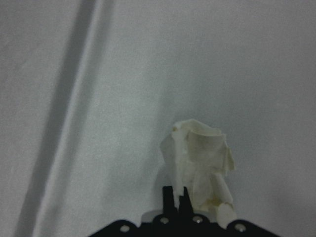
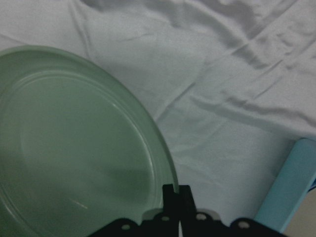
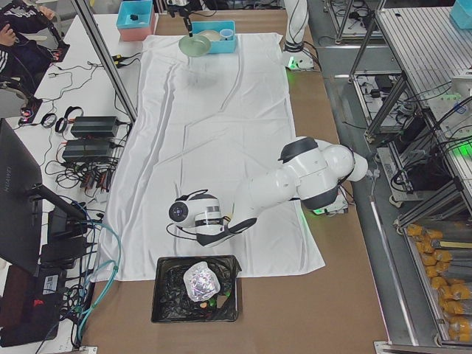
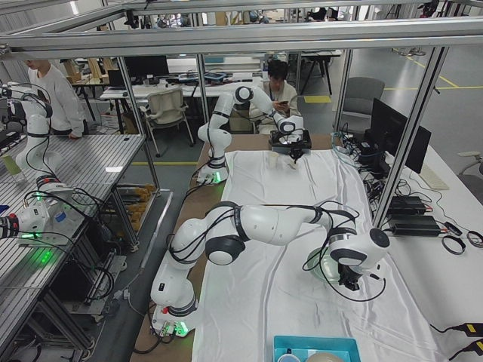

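Observation:
A pale green plate (image 3: pixel 193 46) is at the far end of the white cloth in the camera left view, with my right gripper shut on its rim (image 2: pixel 158 138). In the left wrist view a crumpled cream paper (image 1: pixel 200 158) is at my left gripper, whose fingers are close together on its near part. The left gripper is mostly hidden by its arm in the camera left view.
A blue bin (image 3: pixel 223 46) with dishes stands beside the plate. A black lined tray (image 3: pixel 166 310) holding a foil-like bundle sits beyond the cloth's other end. The middle of the cloth is mostly clear.

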